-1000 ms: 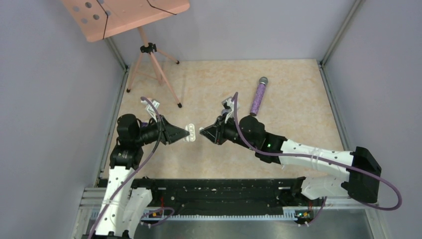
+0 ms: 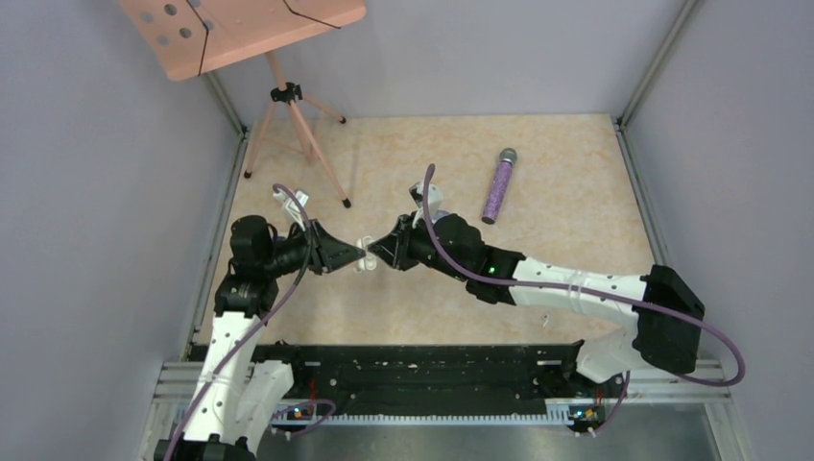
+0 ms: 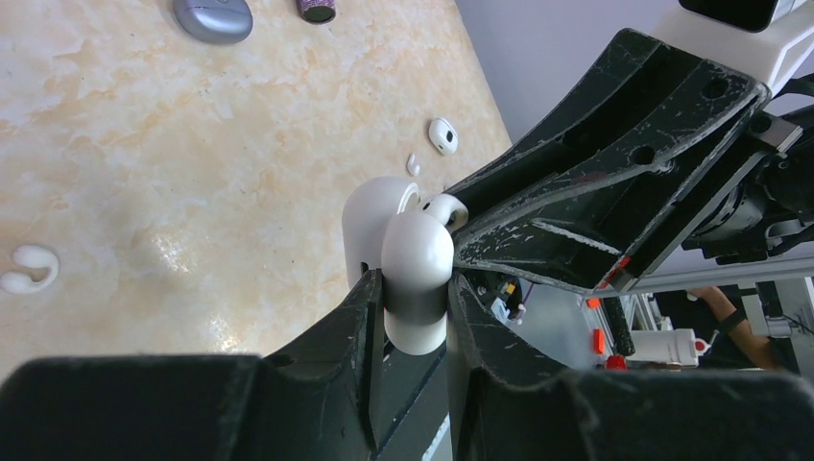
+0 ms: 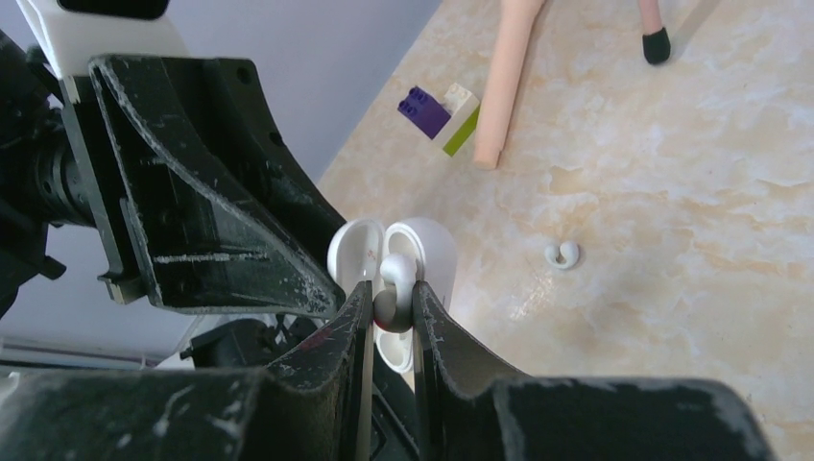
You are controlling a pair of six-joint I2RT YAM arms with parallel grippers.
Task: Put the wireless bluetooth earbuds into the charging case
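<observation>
The white charging case (image 3: 417, 252) is pinched between the fingertips of my left gripper (image 2: 361, 254), its lid open toward the right arm. My right gripper (image 2: 373, 251) is shut on a white earbud (image 4: 397, 273) right at the case's open face. In the right wrist view the earbud overlaps one of the case's wells (image 4: 438, 252); whether it is seated inside cannot be made out. A second white earbud lies loose on the table, below the raised case; the left wrist view has it at the far left.
Beyond the right arm lie a purple microphone (image 2: 499, 187) and a grey-purple mouse-like object (image 3: 213, 19). A pink tripod stand (image 2: 302, 134) rises at the back left, with small coloured blocks (image 4: 440, 116) nearby. A small white oval piece (image 3: 443, 135) rests toward the table's edge.
My right gripper has moved left with its earbud, closing the gap to the case. The left gripper has barely moved and still holds the case.
</observation>
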